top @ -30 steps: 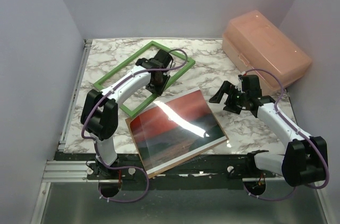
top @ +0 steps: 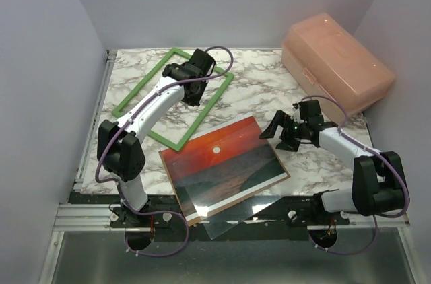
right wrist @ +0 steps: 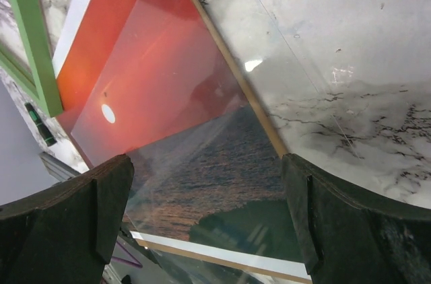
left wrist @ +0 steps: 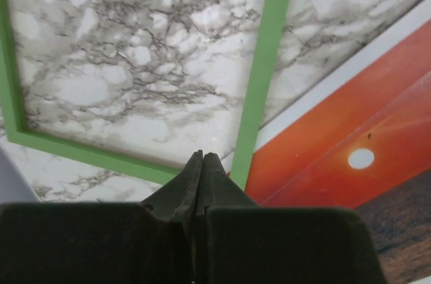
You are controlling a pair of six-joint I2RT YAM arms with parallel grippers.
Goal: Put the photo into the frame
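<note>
The green frame (top: 203, 112) lies on the marble at the back left, its near corner by the photo's edge. My left gripper (top: 192, 102) is over the frame's inner side in the top view. In the left wrist view its fingertips (left wrist: 210, 166) meet with nothing between them, and the green bar (left wrist: 259, 75) passes outside them. The sunset photo (top: 219, 156) with white borders rests on a brown board (top: 174, 186). Over the photo's right part, my right gripper stands open and empty, its fingers wide apart.
A clear sheet (top: 232, 220) lies askew over the photo and sticks out past the table's front edge. A large orange box (top: 337, 62) fills the back right. Bare marble (top: 252, 72) shows between box and frame.
The frame has moved left. My left gripper has closed just inside the frame, missing the green bar beside it. The clear sheet has slid frontward. The right arm has shifted slightly.
</note>
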